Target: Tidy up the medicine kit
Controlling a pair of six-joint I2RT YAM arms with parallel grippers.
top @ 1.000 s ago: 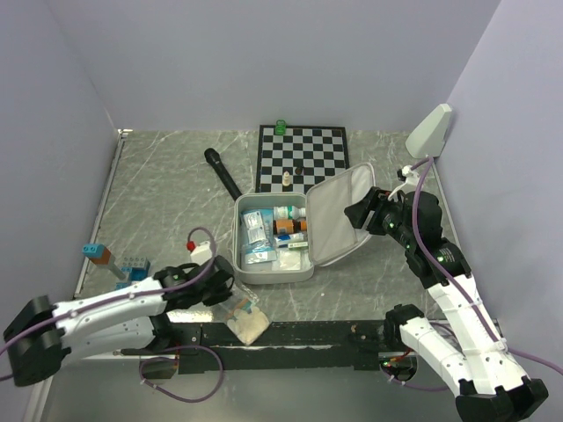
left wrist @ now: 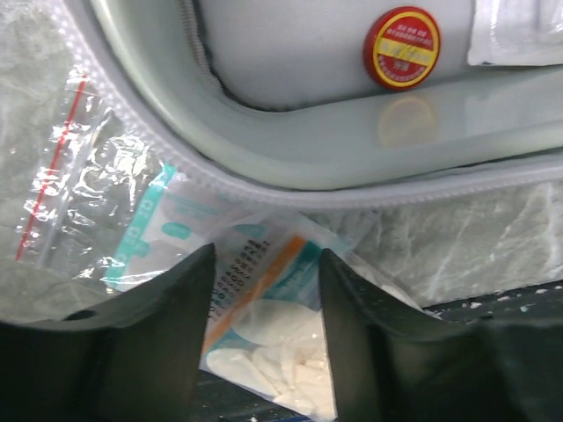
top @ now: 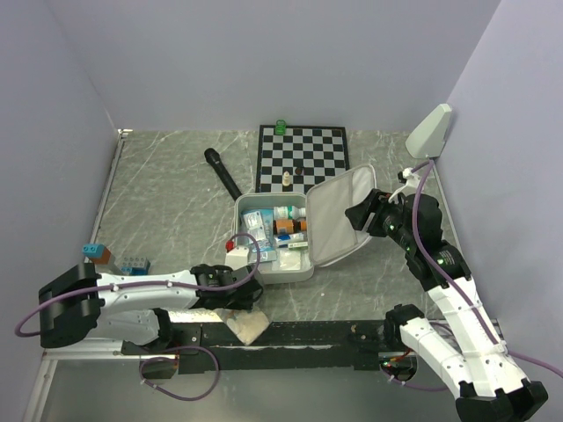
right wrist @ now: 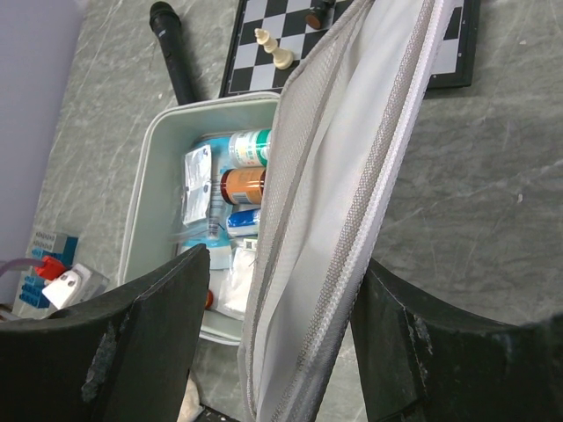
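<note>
The grey medicine kit [top: 299,274] lies open, holding bottles, boxes and packets, with a red tin [left wrist: 401,48] in its near corner. A clear bag of white pieces [top: 248,327] lies outside at its near side. My left gripper hangs over that bag, fingers apart, one on each side of its printed part; whether it touches is unclear. My right gripper is at the lid [right wrist: 343,211], whose edge runs between its parted fingers; I cannot tell whether it grips it.
A chessboard [top: 321,145] stands behind the kit, a black microphone [top: 223,173] to its left. Blue blocks [top: 135,269] lie at the left. A white object [top: 428,132] stands at the back right. Table at back left is otherwise clear.
My left arm has moved rightward over the bag, toward the kit's near edge. The right arm and the kit show no visible change.
</note>
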